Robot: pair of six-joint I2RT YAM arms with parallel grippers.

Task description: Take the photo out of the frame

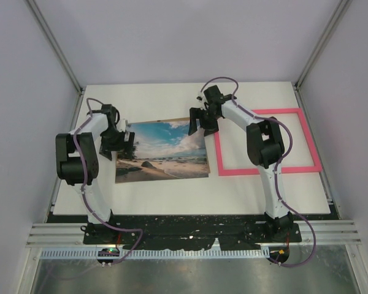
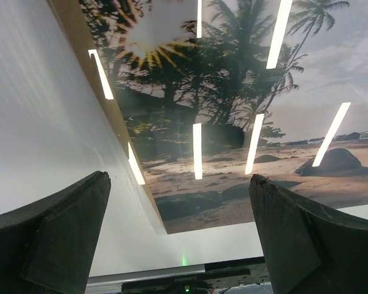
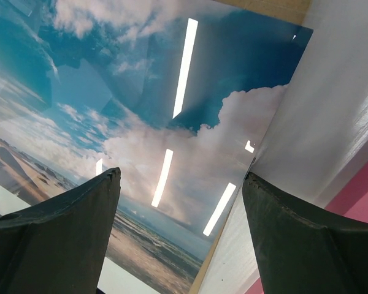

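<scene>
The beach photo (image 1: 165, 153) lies flat on a brown backing board (image 2: 107, 107) left of the table's middle, face up, with glossy reflections. To its right is the empty pink frame (image 1: 267, 172), apart from the photo. My left gripper (image 1: 118, 153) stands open over the photo's left edge, one finger (image 2: 55, 236) over the table and the other over the picture. At the photo's right edge, my right gripper (image 1: 203, 130) is also open; its right finger (image 3: 279, 226) is beside the edge, touching or very close. Neither gripper holds anything.
White table (image 1: 165, 199) shows bare in front of and behind the photo. Grey walls (image 1: 24, 122) stand on both sides and at the back. The pink frame lies under my right arm.
</scene>
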